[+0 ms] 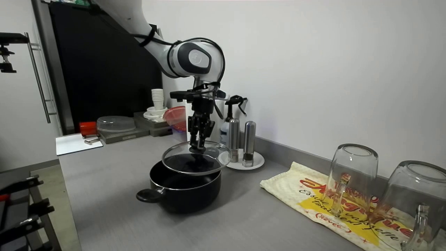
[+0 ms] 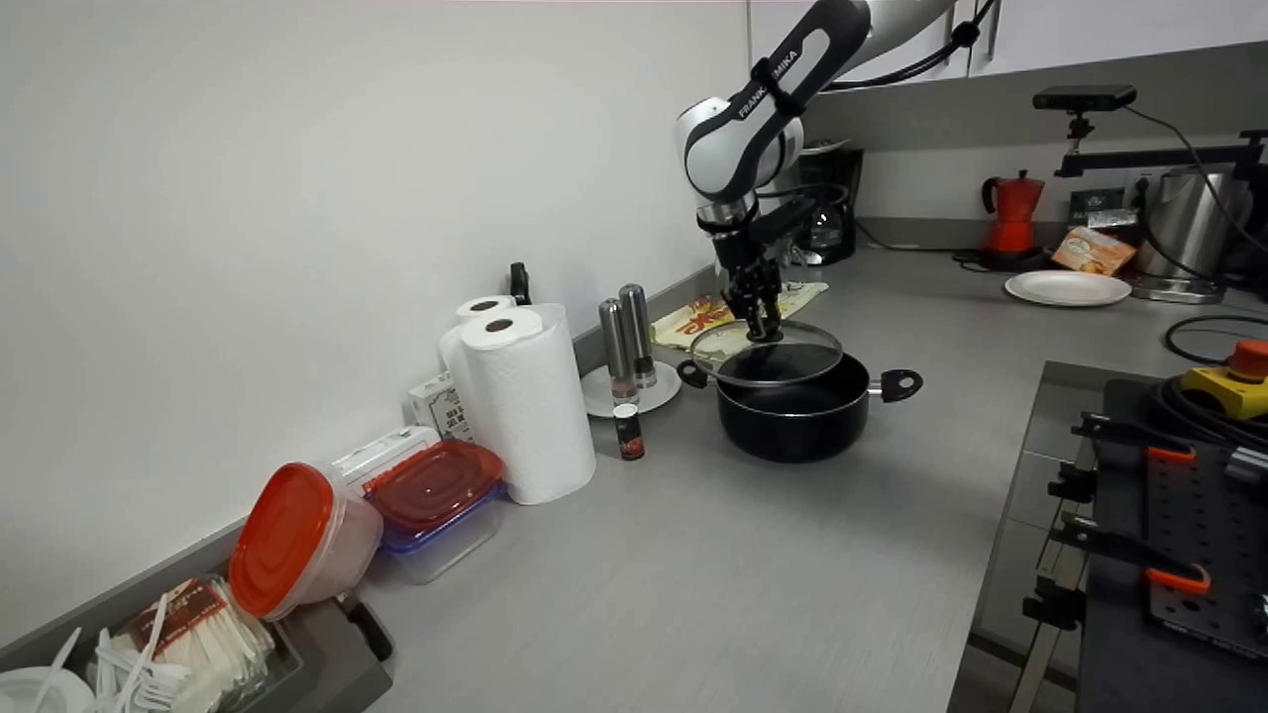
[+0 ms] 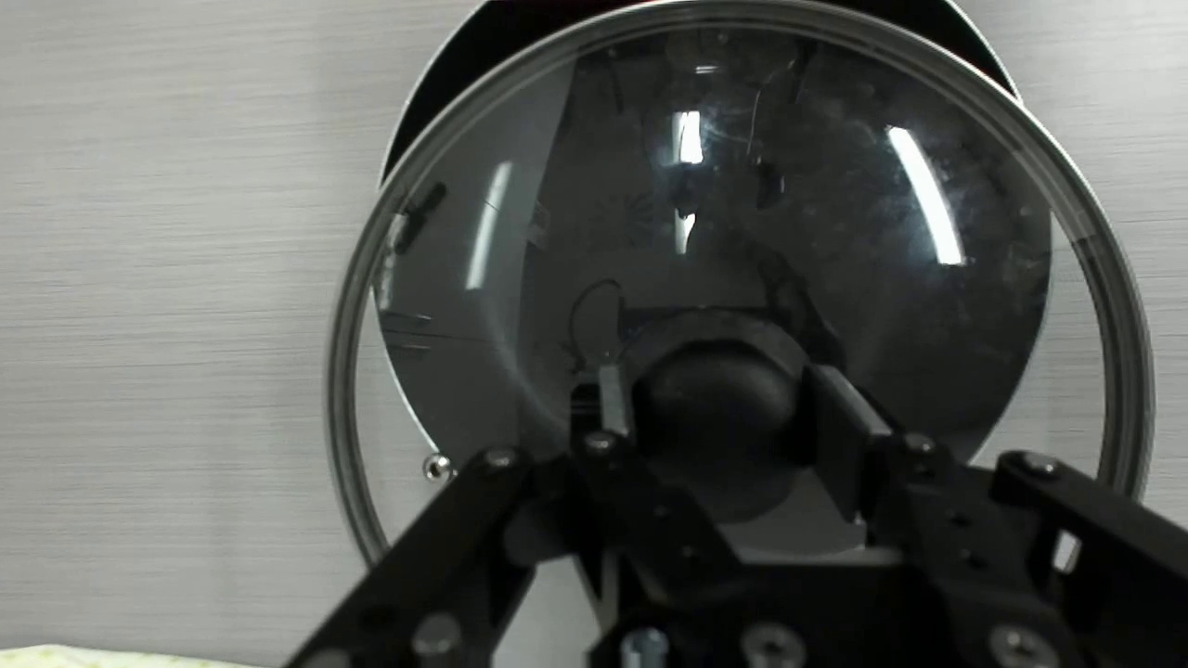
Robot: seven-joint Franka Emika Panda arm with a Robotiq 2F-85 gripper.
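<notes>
A black pot (image 1: 188,196) stands on the grey counter, its mouth partly uncovered. Above it hangs a round glass lid (image 1: 188,166), tilted a little and offset from the pot's opening toward the wall. My gripper (image 1: 197,147) is shut on the lid's black knob (image 3: 718,412), which sits between the two fingers in the wrist view. From the other side, the lid (image 2: 761,358) overlaps the pot's (image 2: 793,430) rim at the back left; whether it touches the rim I cannot tell.
Two steel mills (image 1: 249,144) share a white plate (image 1: 255,162) close behind the lid. A cloth (image 1: 311,196) with upturned glass mugs (image 1: 353,175) lies at the right. Paper towels (image 2: 529,404) stand by the wall. The front counter is clear.
</notes>
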